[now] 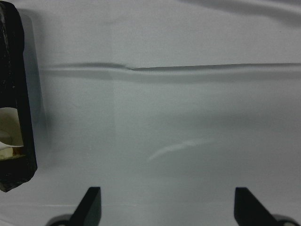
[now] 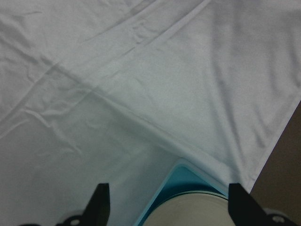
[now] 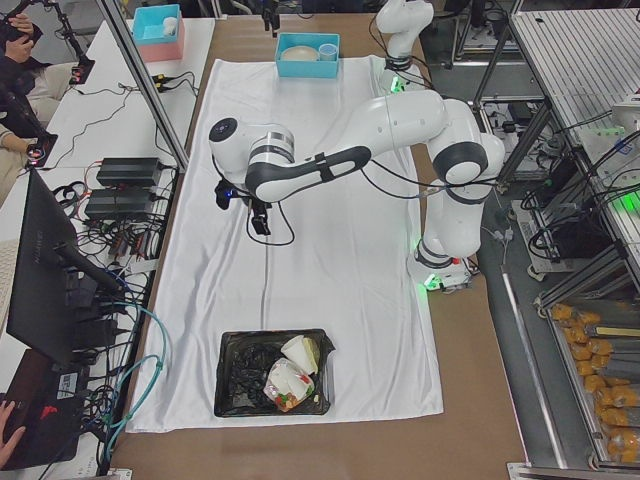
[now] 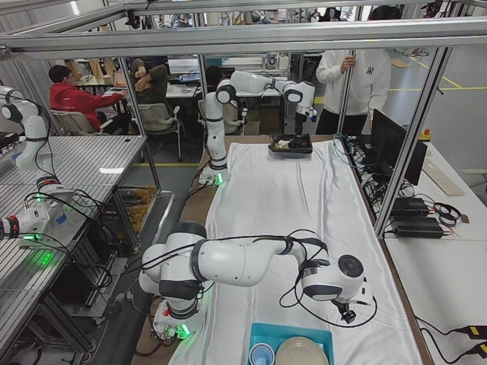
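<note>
My left gripper hangs open and empty over the white cloth. A black bin (image 3: 240, 372) with a dark liner, pale containers and a food-stained bag appears below it in the camera left view and at the left edge of the left wrist view. My right gripper is open and empty above the corner of a blue tray (image 4: 289, 333). The tray holds a beige plate (image 4: 300, 353) and a light blue cup (image 4: 261, 353).
The middle of the cloth (image 3: 330, 270) is clear. A monitor (image 3: 45, 280), cables and black boxes line one side. Metal frame posts stand beside the table, and a person (image 4: 342, 84) stands behind the far end.
</note>
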